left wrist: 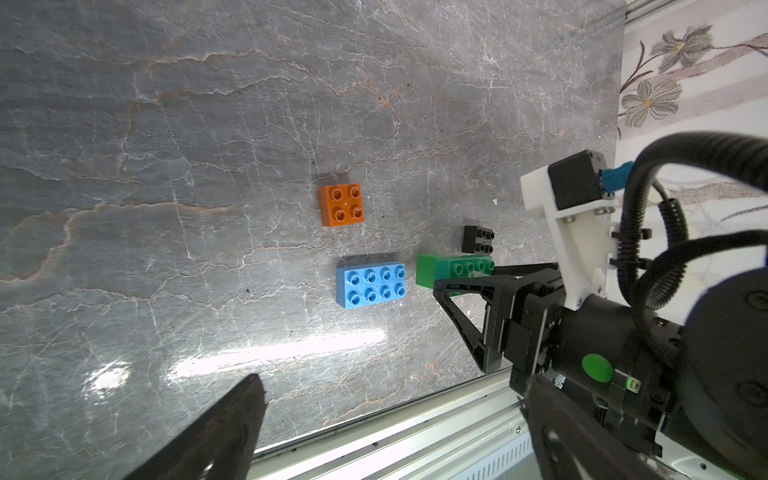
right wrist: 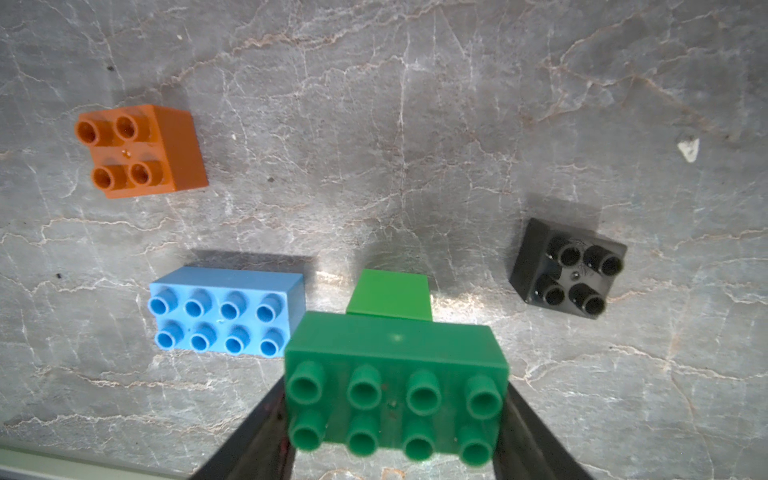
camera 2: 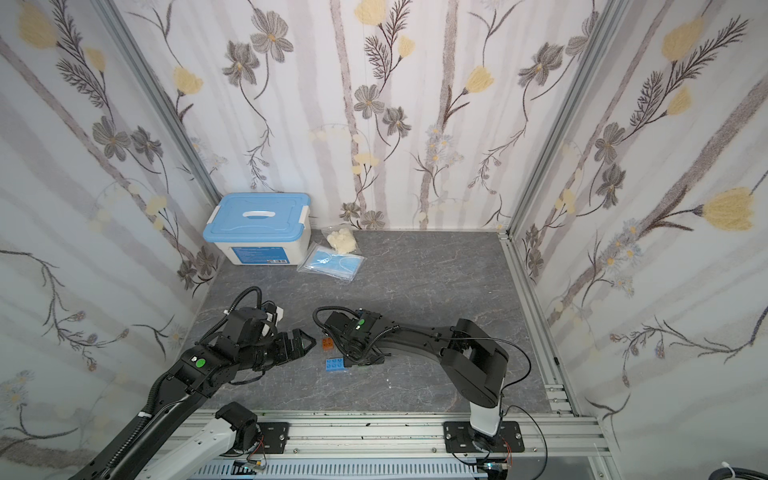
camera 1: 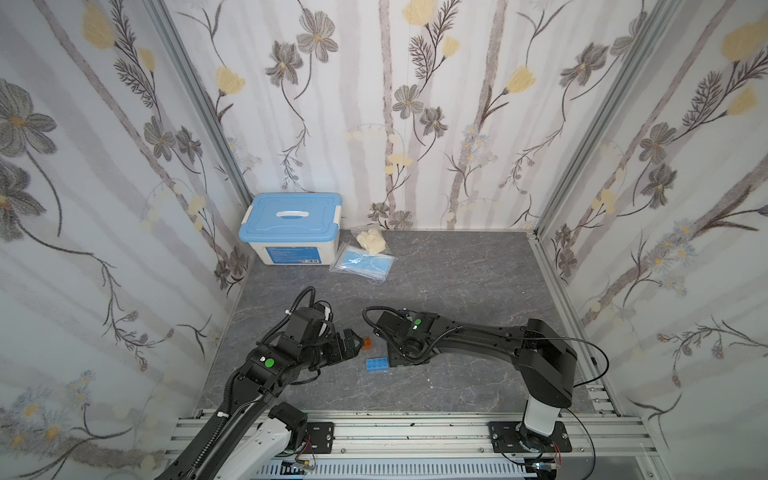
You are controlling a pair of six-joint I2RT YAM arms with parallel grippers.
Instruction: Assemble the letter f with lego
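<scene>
My right gripper is shut on a dark green brick (right wrist: 396, 344) with two rows of studs, gripped across its length. Just beyond that brick, a lighter green piece (right wrist: 389, 294) shows; whether the two touch cannot be told. To their left on the table lies a blue brick (right wrist: 227, 292), with an orange brick (right wrist: 180, 148) farther back. A small black brick (right wrist: 530, 260) sits to the right, standing apart. In the left wrist view, my left gripper is open and empty, left of the orange and blue bricks in the top views.
A blue-lidded box (camera 1: 292, 232) stands at the back left, beside bagged items (camera 1: 364, 262). The right arm (camera 1: 488, 340) stretches low over the table's right half. Open table lies behind both arms.
</scene>
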